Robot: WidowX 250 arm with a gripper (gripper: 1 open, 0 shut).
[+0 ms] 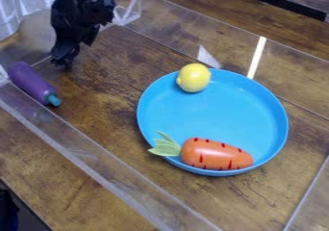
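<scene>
My black gripper (67, 52) hangs at the upper left over the wooden floor, above and behind a purple toy eggplant (31, 81) that lies near the clear left wall. The gripper's fingers are dark and small in view, with nothing visible held between them. A blue plate (211, 116) on the right carries a yellow lemon (194, 78) toward its back and an orange toy carrot (214, 154) with green leaves at its front edge.
Clear plastic strips and walls (115, 167) border the wooden work area. Bare wood lies between the eggplant and the plate. A dark object sits at the bottom left corner.
</scene>
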